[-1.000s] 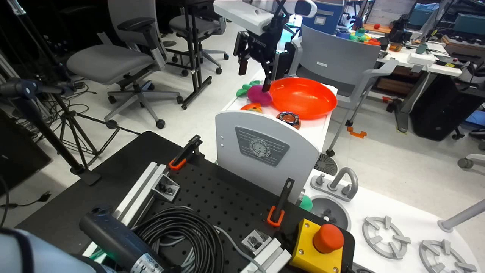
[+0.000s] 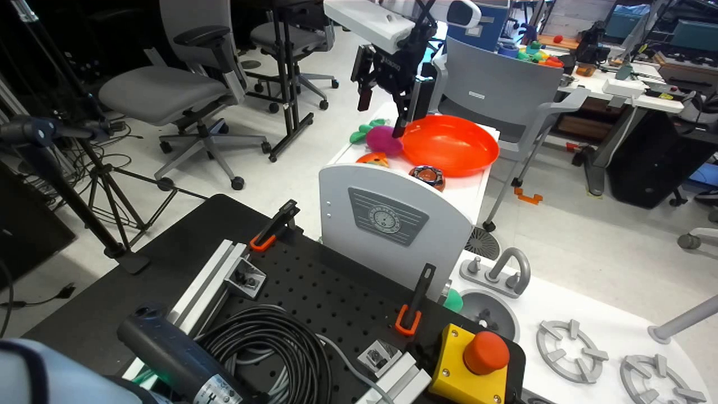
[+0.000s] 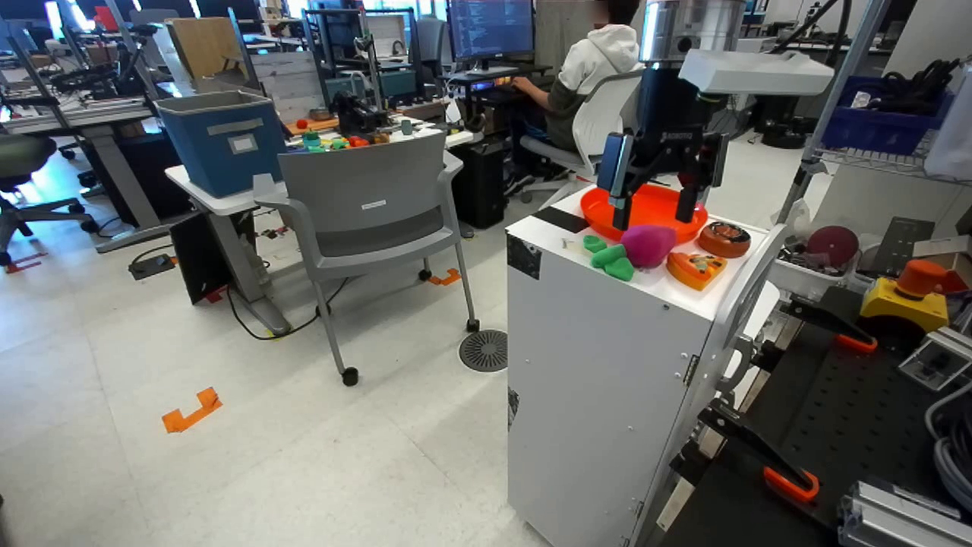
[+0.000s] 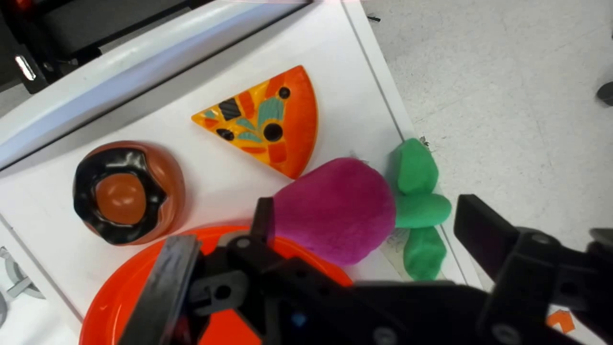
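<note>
My gripper stands open above the white cabinet top, its two fingers wide apart with nothing held. Beneath it in the wrist view lies a purple plush eggplant (image 4: 339, 210) with a green stem and leaves (image 4: 422, 211) that reach the cabinet's edge. Touching or close to the eggplant is a pizza slice toy (image 4: 276, 120). A brown donut toy (image 4: 127, 192) with black icing sits farther left. The large orange-red bowl (image 2: 447, 145) rests on the same top, partly hidden by the gripper in the wrist view.
A grey panel (image 2: 394, 212) rises along one side of the cabinet top (image 3: 583, 251). A grey chair (image 3: 373, 205) stands near the cabinet. Beyond the panel lie a toy sink (image 2: 488, 313) and a black workbench (image 2: 323, 283) with clamps.
In exterior view 1 my gripper has shifted slightly right. The toys and bowl have not moved.
</note>
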